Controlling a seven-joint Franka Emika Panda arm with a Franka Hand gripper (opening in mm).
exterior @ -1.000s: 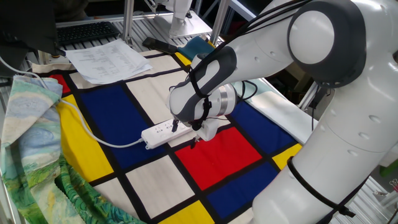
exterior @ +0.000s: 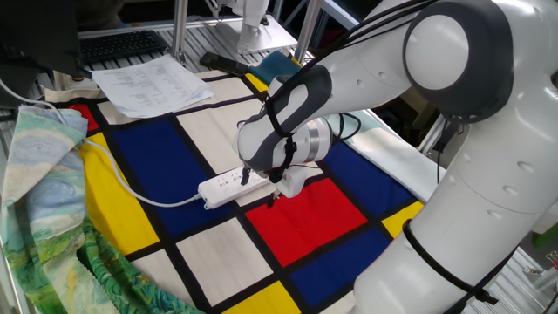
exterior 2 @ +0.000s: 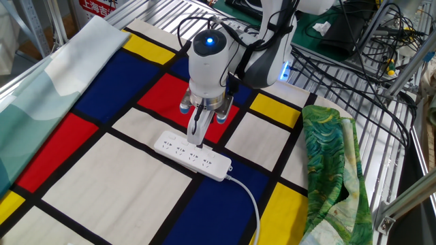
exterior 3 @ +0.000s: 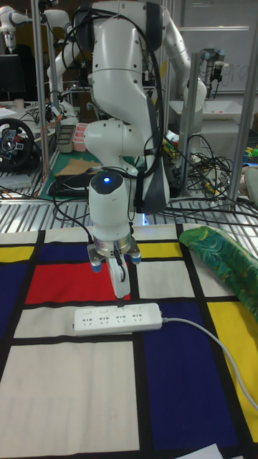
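Observation:
A white power strip [exterior 2: 193, 156] with several sockets lies flat on the patterned cloth, its white cord [exterior 2: 253, 201] running off from one end. Over the strip hangs my gripper [exterior: 259, 189], pointing down. In exterior view 1 its two dark fingertips [exterior: 271, 201] stand apart, so it looks open. Exterior views 2 and 3 show a pale finger [exterior 3: 117, 277] reaching down to the strip's back edge; whether it touches cannot be told. The strip's far end is partly covered by the hand in exterior view 1.
A green painted cloth [exterior 2: 330, 170] is bunched on one side of the table. Printed papers [exterior: 153, 85] and a black keyboard [exterior: 122, 45] sit at the far side in exterior view 1. Bare patterned cloth [exterior 3: 69, 398] lies in front of the strip.

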